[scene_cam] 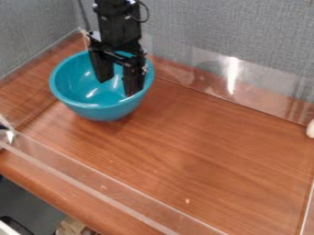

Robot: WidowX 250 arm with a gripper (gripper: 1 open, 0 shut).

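Observation:
A glossy blue bowl (86,96) sits upright on the wooden table (208,165) at the upper left. My black gripper (119,73) hangs over the bowl with its fingers reaching down inside the rim, and it stands open. Nothing shows clearly between the fingers, and part of the bowl's interior is hidden behind them.
Clear plastic panels (233,75) edge the table, with grey padded walls behind. A small white object (309,128) is at the far right edge. The middle and right of the table are clear.

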